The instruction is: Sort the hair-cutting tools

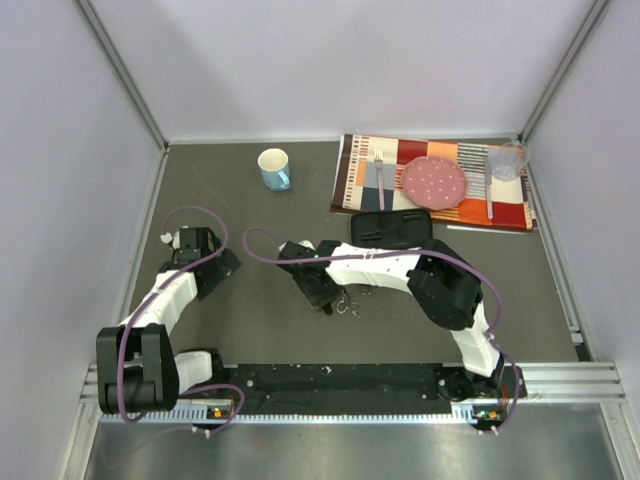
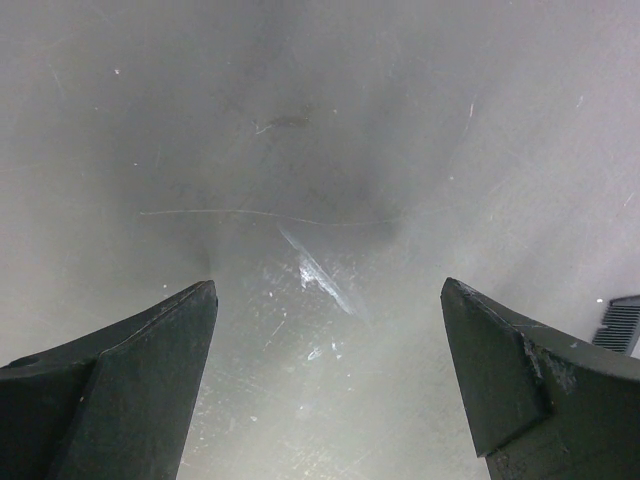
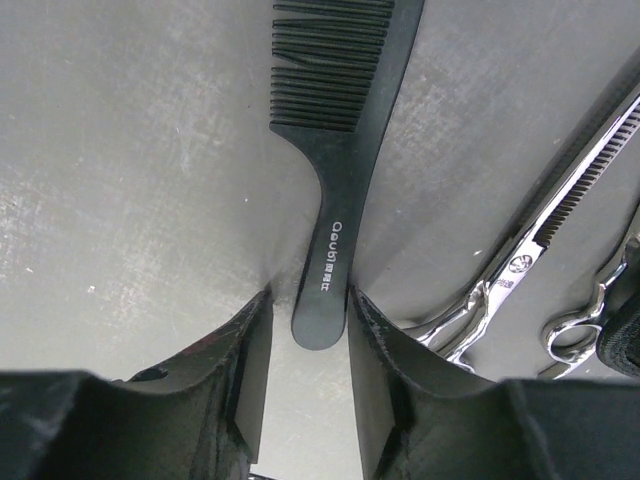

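A black comb (image 3: 345,165) lies on the grey table in the right wrist view, its handle pointing towards my right gripper. That gripper is low over the table and part open, one finger on each side of the handle's end; a small gap shows on the left. Beside the comb lie silver thinning scissors (image 3: 520,262) and, at the right edge, a second pair of scissors (image 3: 575,335), partly cut off. A black two-part tray (image 1: 391,212) is behind the right arm. My left gripper stands open over bare table, holding nothing.
In the left wrist view, a black toothed piece (image 2: 620,324) shows at the right edge. A blue mug (image 1: 274,170) stands at the back. Behind the tray lies a striped placemat (image 1: 360,188) with a pink plate (image 1: 434,182), fork and knife. The table's centre-left is free.
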